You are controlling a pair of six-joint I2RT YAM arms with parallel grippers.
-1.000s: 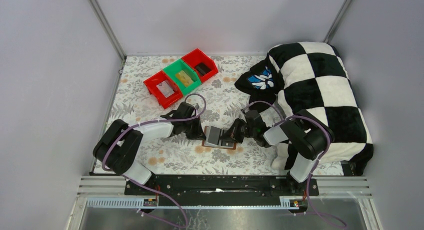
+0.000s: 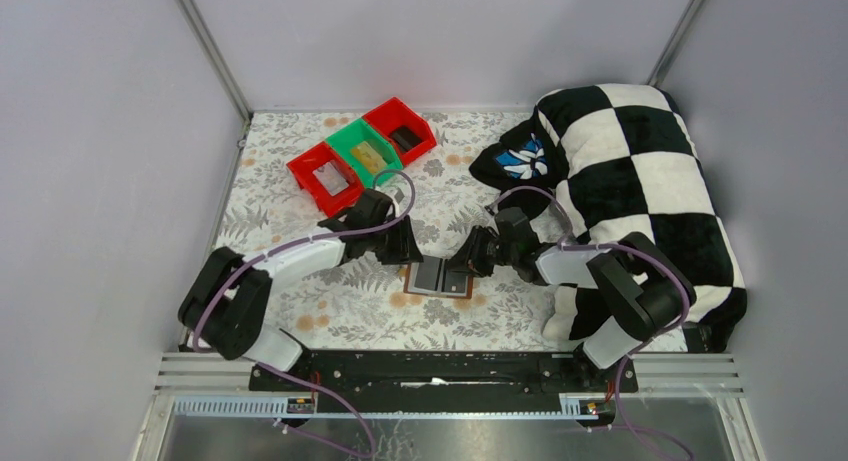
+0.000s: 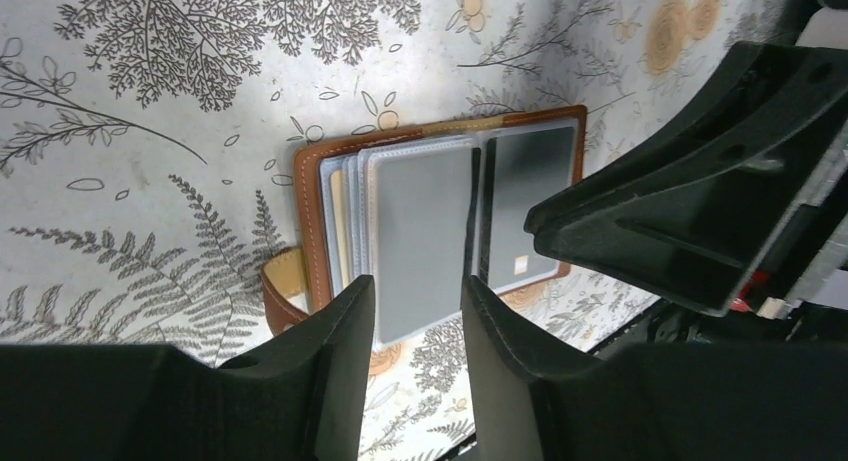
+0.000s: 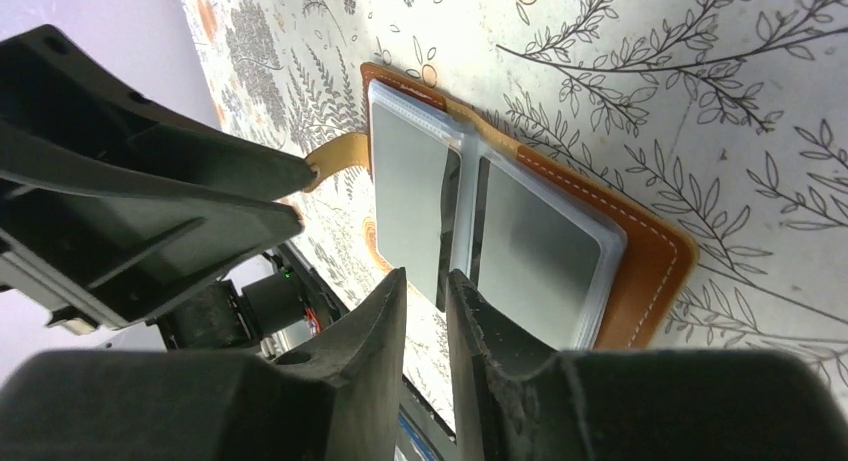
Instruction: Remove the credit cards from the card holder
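Note:
The brown leather card holder (image 2: 438, 293) lies open on the patterned table, with clear plastic sleeves on both halves and tan edges visible among the left-hand sleeves (image 3: 418, 241). My left gripper hangs above the left half, fingers apart with nothing between them. My right gripper is over the holder from the other side, its fingers apart above the sleeves (image 4: 535, 261) and nothing visibly held. Each gripper appears in the other wrist view, close beside the holder.
Red bins (image 2: 323, 155) and a green bin (image 2: 350, 133) with small items stand at the back left. A checkered cushion (image 2: 670, 181) with a dark cloth fills the right side. The table's middle behind the holder is clear.
My right gripper has moved slightly; the holder stays in place.

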